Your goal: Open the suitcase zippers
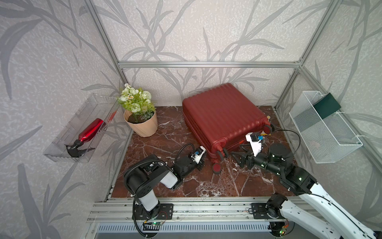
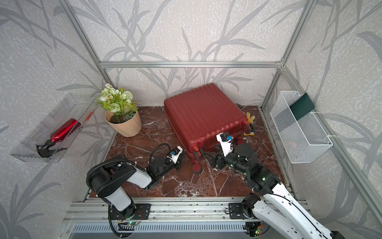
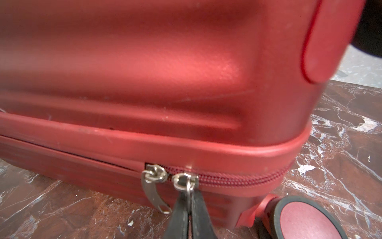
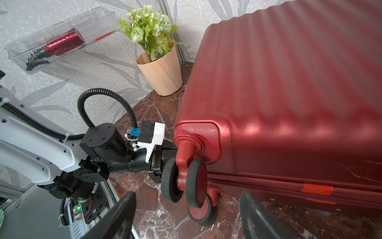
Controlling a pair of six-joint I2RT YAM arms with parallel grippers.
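The red suitcase (image 1: 222,111) lies flat on the marble table (image 1: 159,179). In the left wrist view two metal zipper pulls sit on its seam near the wheeled corner. My left gripper is shut at the right-hand pull (image 3: 182,181), its thin tab apparently between the fingertips. The other pull (image 3: 153,185) hangs just left of it. My right gripper stands open before the suitcase's corner wheels (image 4: 197,181), its blurred fingers apart at the bottom of its wrist view.
A flowerpot (image 1: 141,125) stands at the back left. A clear bin (image 1: 63,143) and a white mesh basket (image 1: 338,143) hang on the side walls. A yellow object (image 2: 249,119) lies behind the suitcase's right end. Bare table shows front left.
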